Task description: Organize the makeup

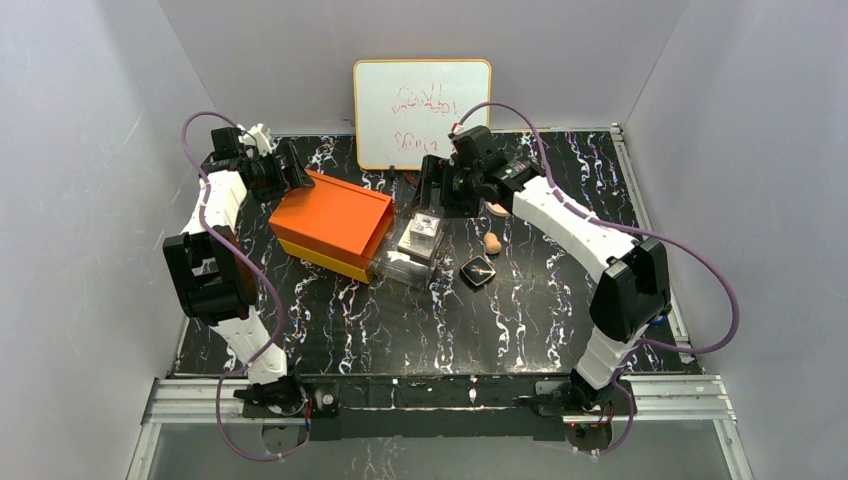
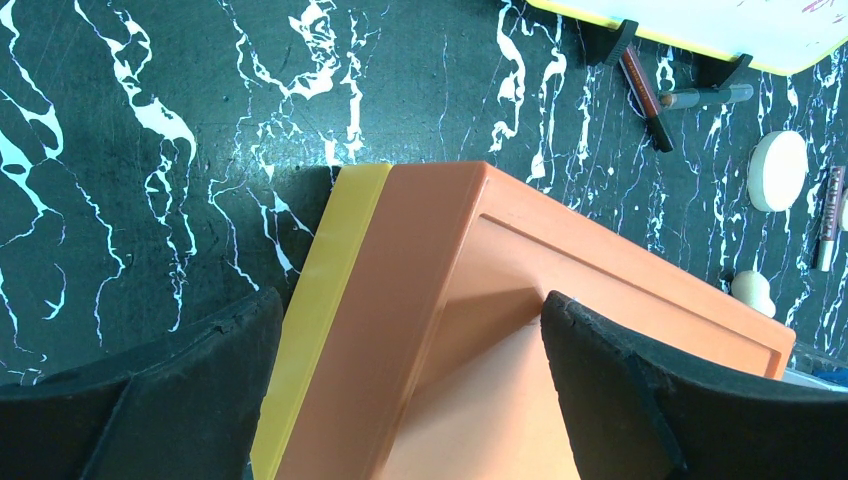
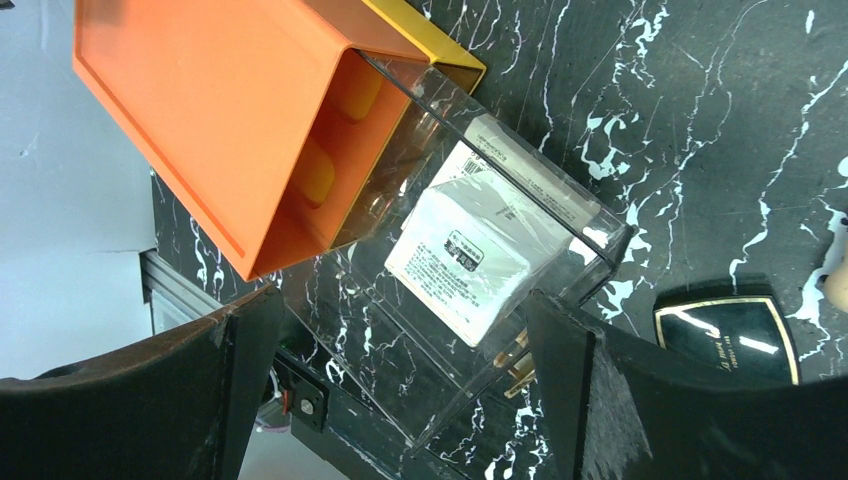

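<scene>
An orange box [image 1: 330, 217] with a yellow base stands left of centre, its clear drawer [image 3: 600, 245] pulled out toward the right. Inside the drawer lie white printed packs [image 3: 470, 255], one upon another. My left gripper is open at the box's far left corner, its fingers on either side of that end. Over the drawer my right gripper hangs open with nothing held. A dark square compact [image 3: 730, 335] rests on the table right of the drawer, and a beige sponge [image 1: 492, 243] lies just beyond it.
A whiteboard [image 1: 422, 115] stands at the back. Near its foot are a brown pencil [image 2: 645, 95], a grey-green stick [image 2: 708, 96] and a round white puff [image 2: 777, 171]. The front and right of the black marbled table [image 1: 540, 330] are clear.
</scene>
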